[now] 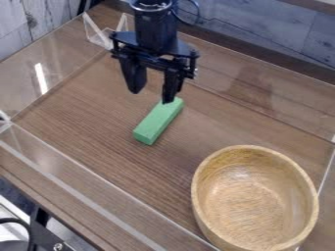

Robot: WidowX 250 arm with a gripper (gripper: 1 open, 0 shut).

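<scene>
A green block (pixel 157 121) lies at a slant on the wooden table in the middle of the view. Above it, at the upper middle, the black gripper (pixel 152 82) points down, its two fingers spread apart and clear of the block, with nothing seen between them. A round tan bowl (pixel 256 172) stands at the lower right.
The wooden table (pixel 72 132) has free room to the left and right of the block. Panelled walls (pixel 288 34) run along the back and upper left. Black parts and cables sit at the lower left corner.
</scene>
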